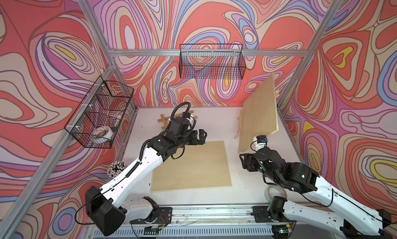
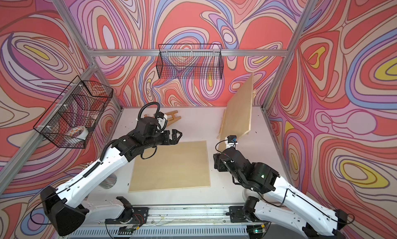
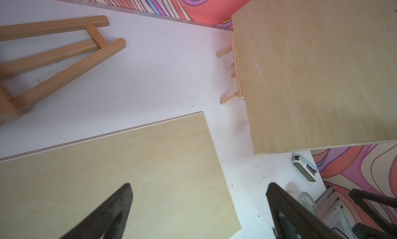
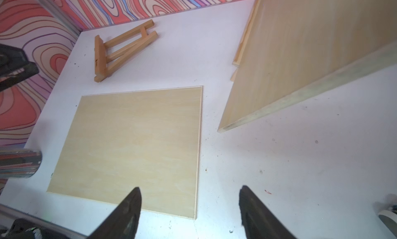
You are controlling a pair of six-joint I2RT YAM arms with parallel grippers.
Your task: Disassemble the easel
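Note:
At the right of the table a large wooden board [image 1: 260, 110] stands upright and tilted, with thin wooden easel bars [image 3: 236, 67] showing behind its lower edge. Another wooden frame [image 4: 124, 48] lies at the back left, and a flat tan board [image 4: 136, 143] rests on the table's middle. Over that flat board's back part hangs my left gripper, open and empty. My right gripper hangs in front of the standing board, its fingers apart with nothing between them. How the bars join the standing board is hidden.
A stapler [image 3: 304, 168] and a tape roll [image 3: 306, 201] lie toward the right edge. A striped cylinder [image 4: 18, 162] stands at the left edge. Wire baskets [image 1: 213, 65] hang at the back and left. Bare table lies right of the flat board.

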